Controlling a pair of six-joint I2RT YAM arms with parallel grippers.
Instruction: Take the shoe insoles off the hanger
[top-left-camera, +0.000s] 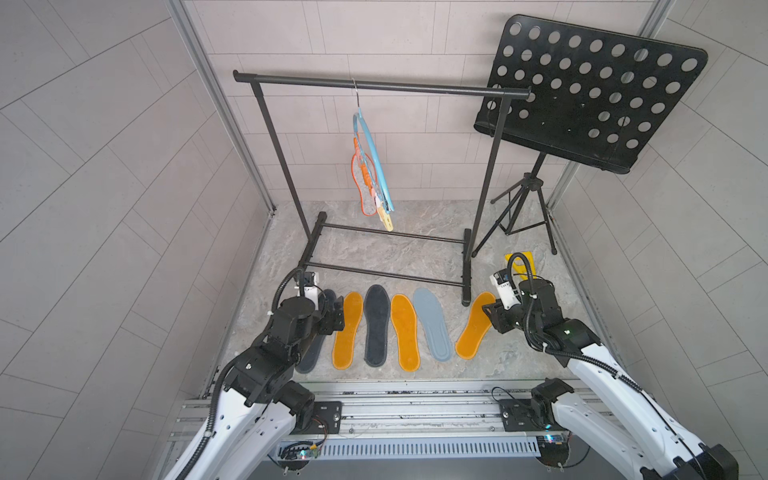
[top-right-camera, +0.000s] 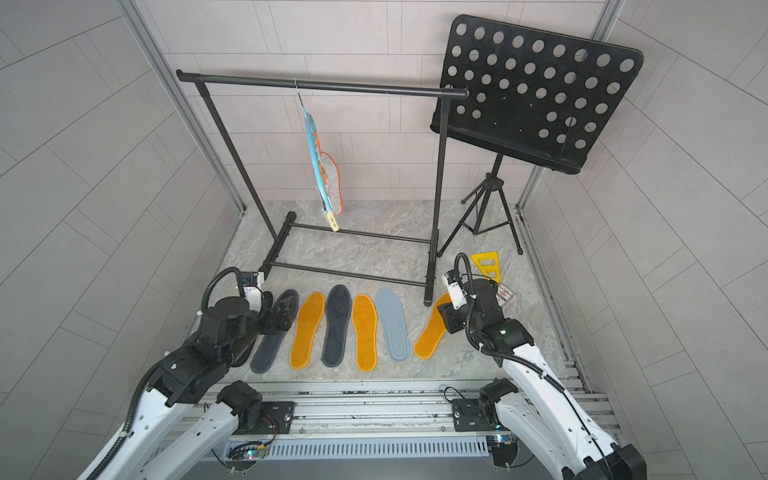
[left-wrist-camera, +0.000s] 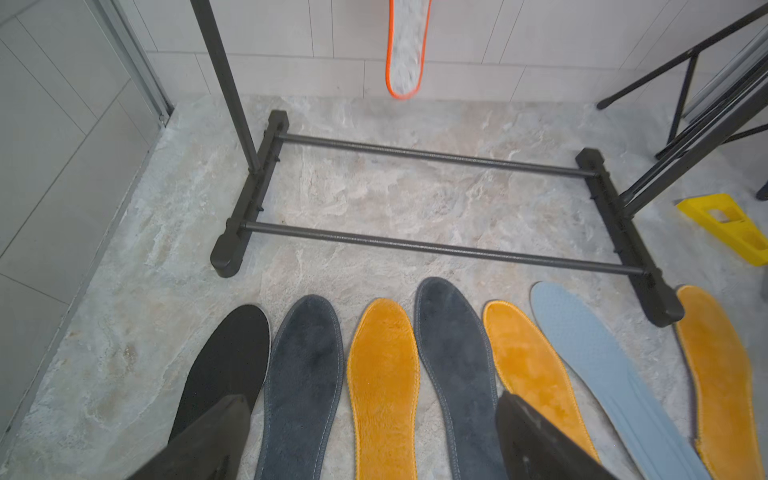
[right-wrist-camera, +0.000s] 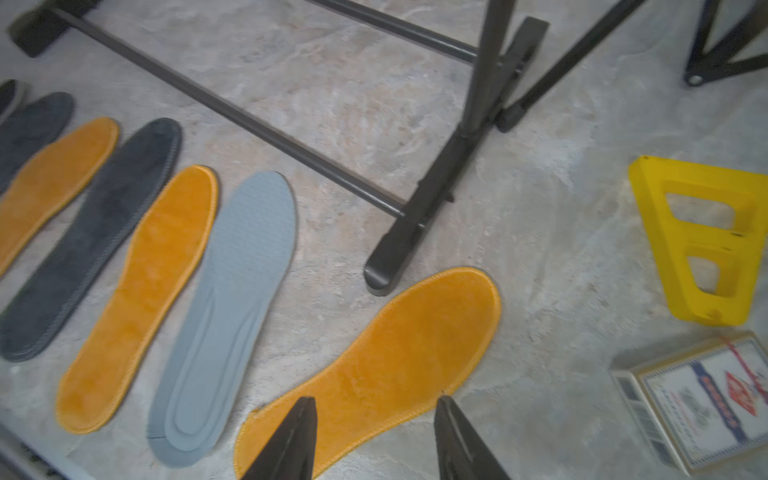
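A blue hanger (top-left-camera: 373, 156) hangs on the rack's top bar with clips on it. From it dangles a pale grey insole with an orange rim (left-wrist-camera: 408, 49), also seen side-on in the top right view. Black, dark grey, orange and light blue insoles lie in a row on the floor, among them a light blue insole (top-left-camera: 433, 324) and a black insole (left-wrist-camera: 228, 364). My left gripper is open above the left end of the row, nothing between its fingers. My right gripper is open above the rightmost orange insole (right-wrist-camera: 400, 352), holding nothing.
The rack's base (top-left-camera: 384, 272) stands behind the row. A black music stand (top-left-camera: 592, 88) rises at the right rear. On the floor at right lie a yellow triangular object (right-wrist-camera: 708, 240) and a small box (right-wrist-camera: 700, 400).
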